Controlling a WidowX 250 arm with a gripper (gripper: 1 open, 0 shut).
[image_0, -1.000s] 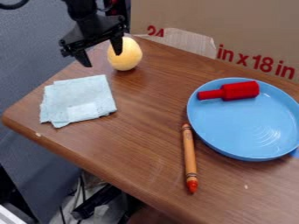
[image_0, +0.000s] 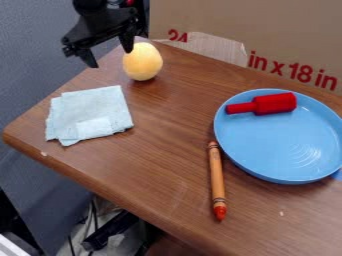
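Note:
My black gripper hangs at the top left over the far end of the table, open, its fingers pointing down. A pale yellow ball sits just right of it. A folded light blue cloth lies on the left. On the right a blue plate holds a red cylinder with a handle. An orange crayon lies left of the plate.
A cardboard box stands along the back. The middle of the wooden table is clear, and its front left edge drops to the floor.
The gripper has risen slightly and shifted a little left. The objects on the table have not visibly moved.

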